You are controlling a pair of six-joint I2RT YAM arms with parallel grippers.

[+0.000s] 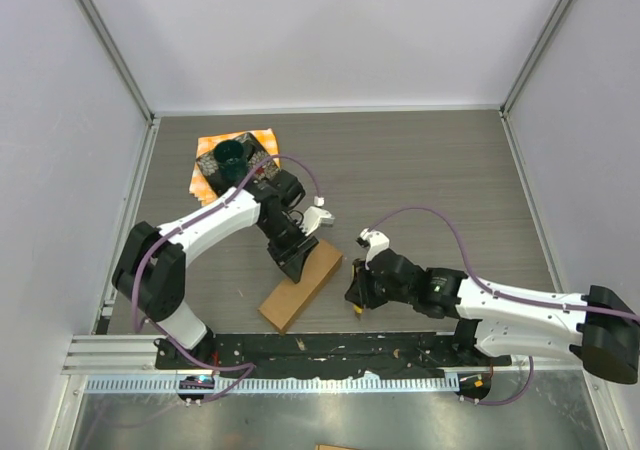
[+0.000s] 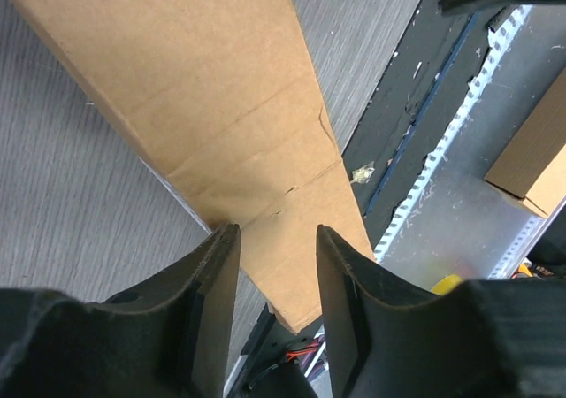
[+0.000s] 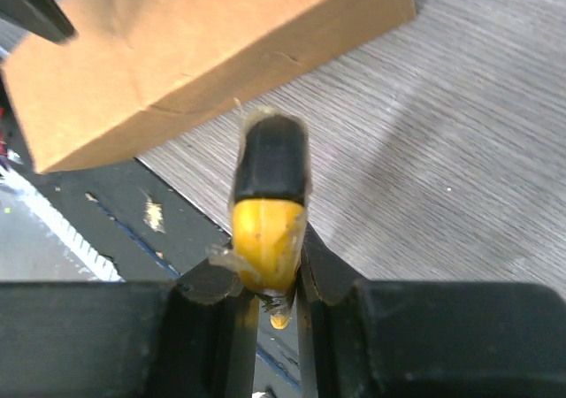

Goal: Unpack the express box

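The brown cardboard box lies slanted on the grey table, a plain closed face up. In the left wrist view the box runs beneath my left gripper, whose fingers stand apart with nothing clearly between them. From the top, the left gripper is over the box's left long side. My right gripper is to the right of the box, apart from it. It is shut on a yellow-and-black knife, which sticks up from between the fingers in the right wrist view.
An orange checked cloth with a dark patterned piece and a green round item lies at the back left. Another cardboard box sits beyond the table's front edge. The table's back and right are otherwise clear.
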